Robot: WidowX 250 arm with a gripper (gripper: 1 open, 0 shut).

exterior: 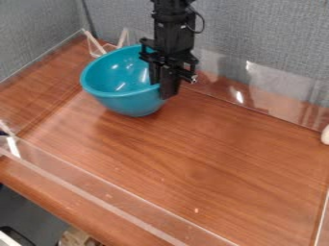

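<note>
A large turquoise bowl (115, 91) sits tilted toward the back left of the wooden table (180, 183). The black gripper (164, 77) is at the bowl's right rim, shut on it, with its fingers partly hidden by its own body and the bowl.
Pale strap-like items (98, 46) lie behind the bowl. A clear plastic strip runs along the back wall. A small white object (322, 135) is at the right edge. The middle, front and right of the table are clear.
</note>
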